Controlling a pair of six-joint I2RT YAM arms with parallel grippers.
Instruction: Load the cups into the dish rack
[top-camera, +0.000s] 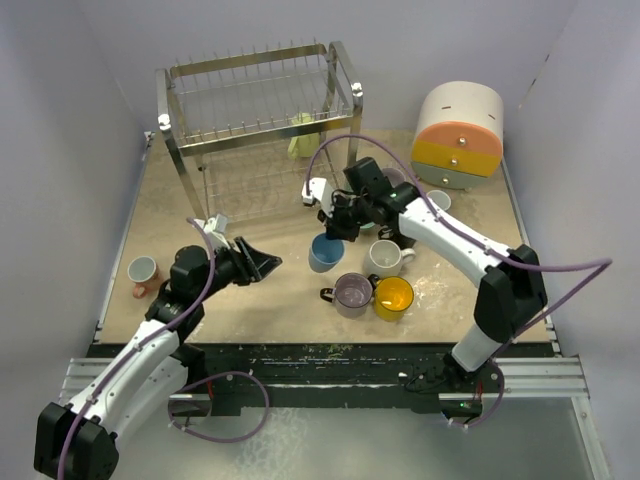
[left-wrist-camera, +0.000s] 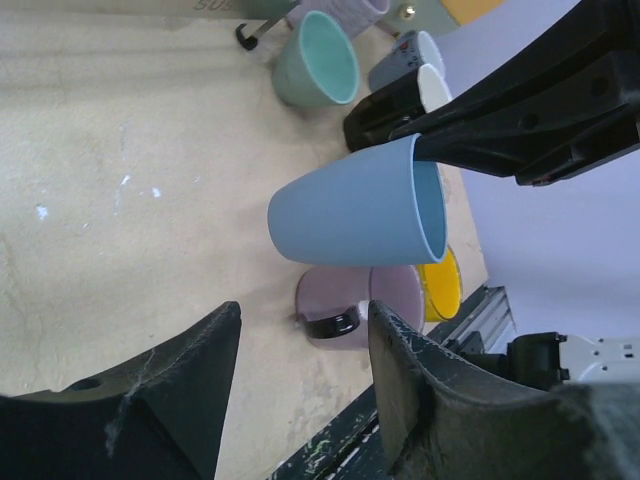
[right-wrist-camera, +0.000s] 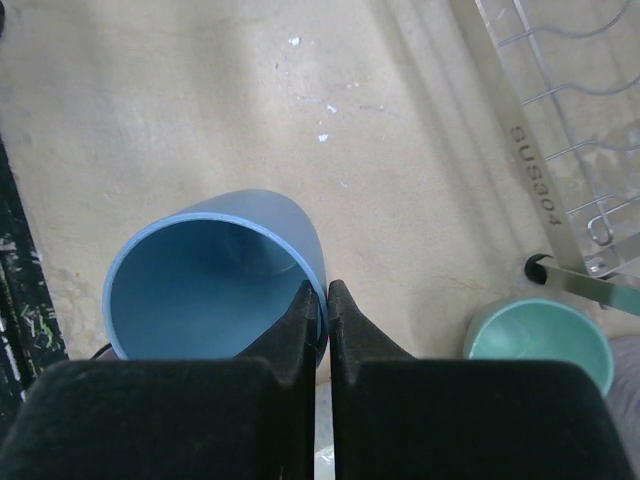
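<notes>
My right gripper is shut on the rim of the blue cup, one finger inside its wall. In the left wrist view this cup hangs above the table, mouth tilted toward the right. My left gripper stands open and empty, left of the cup in the top view. The metal dish rack stands at the back left. A purple mug, a yellow mug and a white mug stand right of the blue cup. A green cup sits near the rack's foot.
A pinkish mug stands alone at the far left. A toy drawer cabinet fills the back right, a small white cup before it. The table between the left gripper and the rack is bare.
</notes>
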